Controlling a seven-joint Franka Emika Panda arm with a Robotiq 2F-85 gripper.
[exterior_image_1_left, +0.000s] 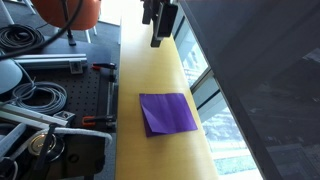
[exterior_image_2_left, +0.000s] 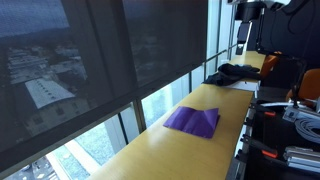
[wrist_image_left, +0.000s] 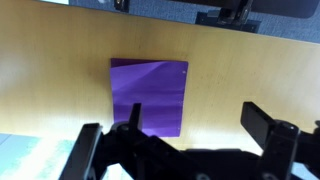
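A folded purple cloth (exterior_image_1_left: 168, 113) lies flat on the wooden table, close to the window side. From the second exterior view the cloth (exterior_image_2_left: 193, 121) shows a raised crease. Above the table my gripper (exterior_image_1_left: 151, 30) hangs at the top of the first exterior view, well clear of the cloth. In the wrist view the purple cloth (wrist_image_left: 148, 98) lies below and left of centre, partly covered by the gripper's dark body. The fingers (wrist_image_left: 258, 122) are spread wide apart, with nothing held between them.
Dark material (exterior_image_2_left: 230, 74) lies at the table's far end. Beside the table stands a black cart (exterior_image_1_left: 90, 95) with a coiled cable (exterior_image_1_left: 42, 97) and tools. Bare tabletop (exterior_image_1_left: 150, 70) surrounds the cloth; a dark window screen (exterior_image_2_left: 80, 70) runs alongside.
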